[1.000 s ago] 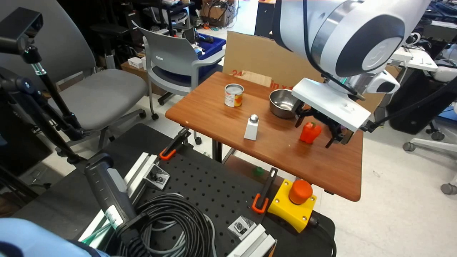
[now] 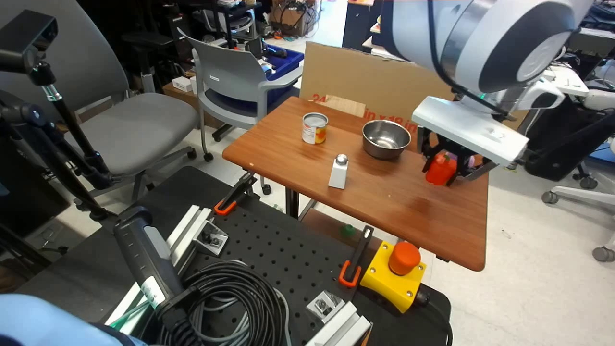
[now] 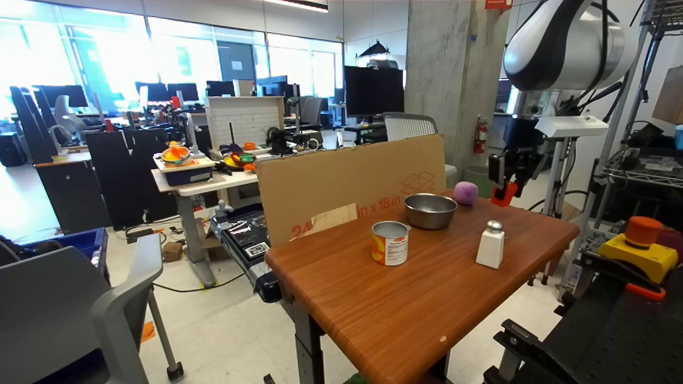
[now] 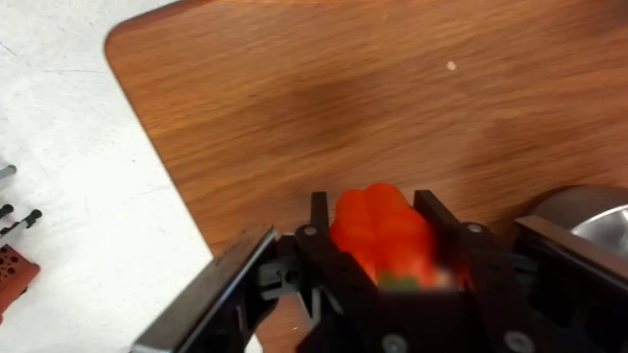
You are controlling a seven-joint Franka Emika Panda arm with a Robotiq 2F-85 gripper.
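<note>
A red-orange toy pepper (image 2: 441, 169) is held between the black fingers of my gripper (image 2: 442, 164), which is shut on it. In the wrist view the pepper (image 4: 379, 229) fills the space between both fingertips, its green stem end toward the palm. Exterior view 2 has the pepper (image 3: 504, 194) hanging below the gripper (image 3: 506, 182) at the table's far right, seemingly clear of the wood. A steel bowl (image 2: 386, 139) stands to the left of the gripper in exterior view 1. The purple ball (image 3: 466, 192) rests beyond the bowl and is mostly hidden behind the gripper in exterior view 1.
An opened can (image 2: 314, 128) and a white shaker (image 2: 338, 172) stand on the wooden table (image 2: 276, 141). A cardboard sheet (image 2: 380, 80) rises along the back edge. The table's front right part is bare.
Open around the pepper on the table a second ago, the gripper has shut on it. Arm and pepper have shifted right and upward in exterior view 1.
</note>
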